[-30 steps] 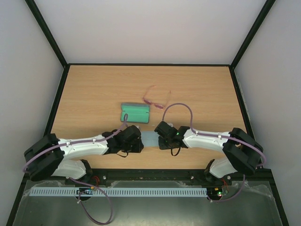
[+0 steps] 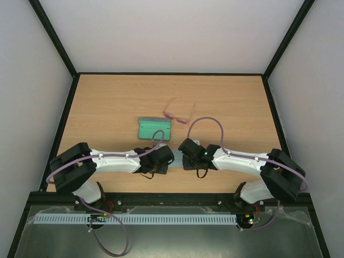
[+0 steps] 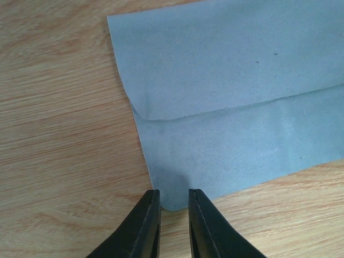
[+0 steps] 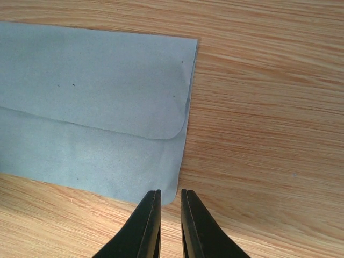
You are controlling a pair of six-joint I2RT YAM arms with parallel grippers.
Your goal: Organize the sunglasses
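A folded blue-grey cloth (image 3: pixel 215 64) lies flat on the table between the two arms; in the top view both hands cover most of the cloth (image 2: pixel 177 157). Over its near left corner stands my left gripper, slightly open, with the cloth's corner showing between and beyond its fingertips. At the near right corner of the cloth (image 4: pixel 107 86), my right gripper is also slightly open, nothing clearly held. Farther back lie pink sunglasses (image 2: pixel 181 121) with temples unfolded. A green case (image 2: pixel 154 129) sits open to their left.
Wide bare wooden table (image 2: pixel 226 102) extends behind and to both sides. The two hands are close to each other near the front edge. Walls enclose the table left, right and back.
The left arm has moved right, toward the right hand, covering more of the cloth. The right arm has shifted only slightly to the right. Sunglasses and case have stayed put.
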